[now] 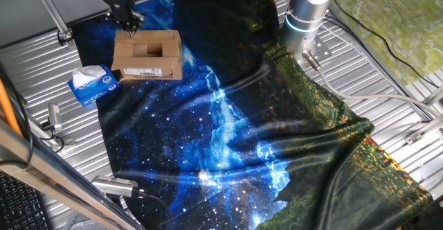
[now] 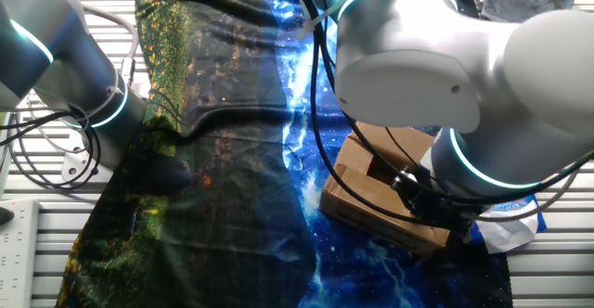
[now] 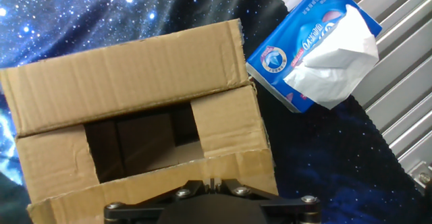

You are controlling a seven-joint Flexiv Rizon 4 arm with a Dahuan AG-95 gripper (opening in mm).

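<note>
A brown cardboard box stands on the cloth with its top flaps partly folded in. Through the square opening, the wrist view shows the bare inside of the box. My gripper hangs over the box's back edge in exterior view 1. From the wrist, the gripper appears at the bottom, over the near flap, its fingertips together and nothing showing between them. Beside the box lies a blue tissue pack with a white tissue sticking out.
A dark cloth printed with stars and foliage, wrinkled in places, covers most of the ribbed metal table. The arm's base stands at the back right. A small metal device lies at the front left. The cloth's middle is clear.
</note>
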